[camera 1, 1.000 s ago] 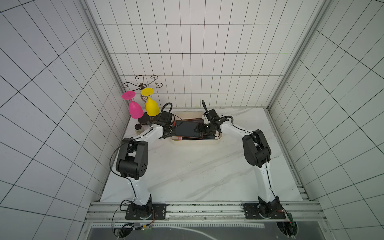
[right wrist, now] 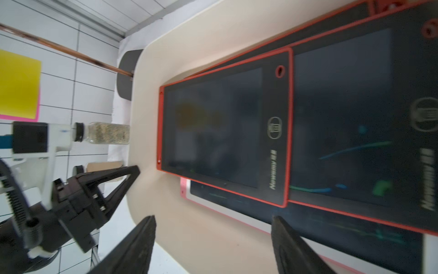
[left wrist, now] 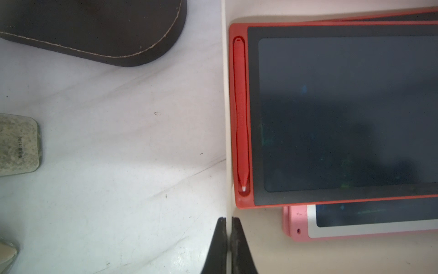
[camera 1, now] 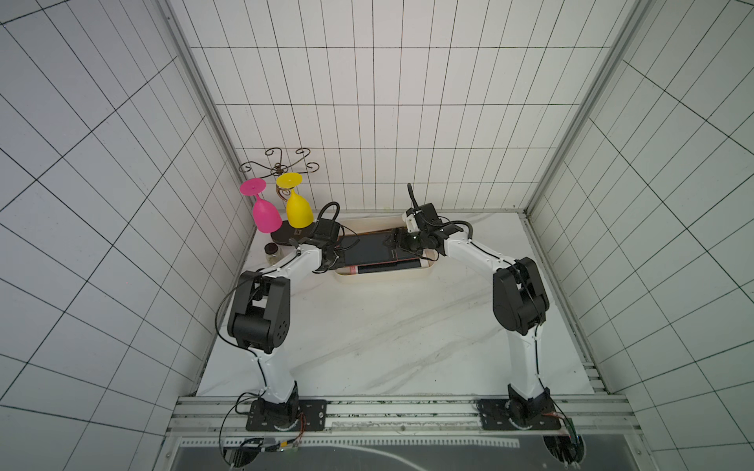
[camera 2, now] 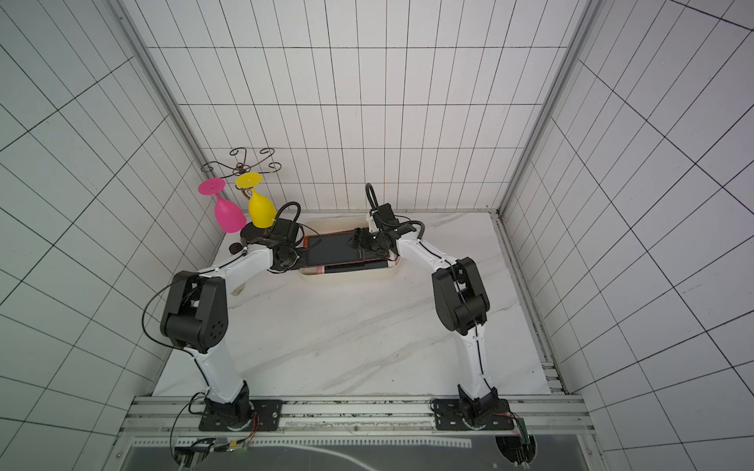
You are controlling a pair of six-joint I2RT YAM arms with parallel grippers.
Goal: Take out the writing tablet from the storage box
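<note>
Inside the cream storage box [camera 1: 385, 276] lie several dark-screened writing tablets. The uppermost red-framed tablet [left wrist: 346, 114], its red stylus [left wrist: 241, 109] in a slot, rests flat at the box's left end. A second red-framed tablet [right wrist: 346, 114] lies partly under it, and a pink-framed tablet [right wrist: 219, 196] shows along the front. My left gripper is shut on the left wall's thin rim, which runs between its fingertips. Over the tablets my right gripper stands open, its fingers [right wrist: 141, 242] wide apart and nothing between them.
A pink goblet [camera 1: 267, 214] and a yellow goblet [camera 1: 298, 210] hang upside down on a metal stand at back left. A small jar [camera 1: 272, 251] stands left of the box. The table's front and right side are clear.
My right gripper moved right and slightly rearward. The top tablet's front edge sits farther back than one second ago. The left arm stayed still.
</note>
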